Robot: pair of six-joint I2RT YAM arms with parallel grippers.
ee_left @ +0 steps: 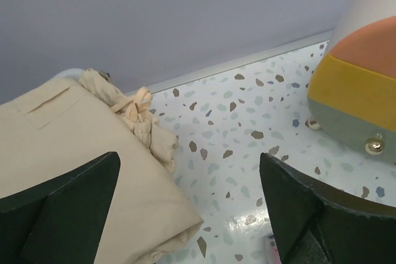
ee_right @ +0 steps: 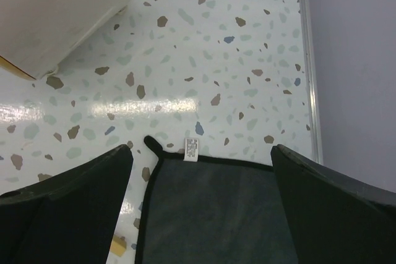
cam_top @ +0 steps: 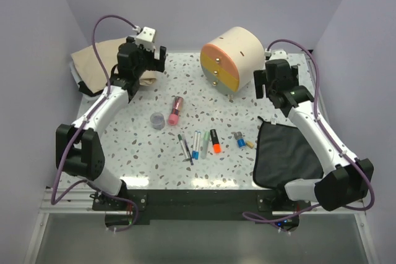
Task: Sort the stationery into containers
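Observation:
Several pens and markers lie at the front middle of the table, among them a green marker (cam_top: 205, 144), a blue-and-white marker (cam_top: 196, 145) and a dark pen (cam_top: 187, 150). Beside them are a black-and-orange item (cam_top: 215, 141), a small blue item (cam_top: 239, 139) and a yellow piece (cam_top: 250, 144). A pink case or bottle (cam_top: 176, 110) and a clear round cup (cam_top: 157, 120) sit further left. My left gripper (cam_top: 162, 59) is open above the beige cloth's right side, empty. Over the upper right table, my right gripper (cam_top: 276, 83) is also open and empty.
A rounded drawer cabinet (cam_top: 232, 60) with coloured fronts stands at the back middle. The beige cloth bag (ee_left: 93, 171) covers the back left. A dark drawstring pouch (ee_right: 204, 208) lies flat at the right. Speckled tabletop is bare at the front left.

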